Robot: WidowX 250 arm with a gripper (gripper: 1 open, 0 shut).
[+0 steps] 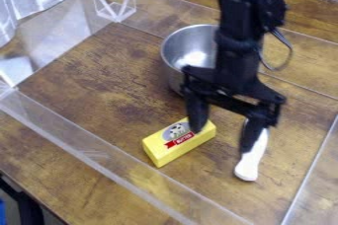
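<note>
My black gripper (226, 116) hangs low and open over the wooden table, one finger by the upper edge of a yellow butter box (173, 146), the other near the top of a white utensil (252, 157). The box lies with its label up. Behind the gripper a metal pot (187, 51) is partly hidden by the arm. I cannot tell whether the fingertips touch anything.
Clear plastic edging runs along the left and lower left of the table (93, 81). The table's left part is bare. A blurred wire-like shape shows beside the pot on the right.
</note>
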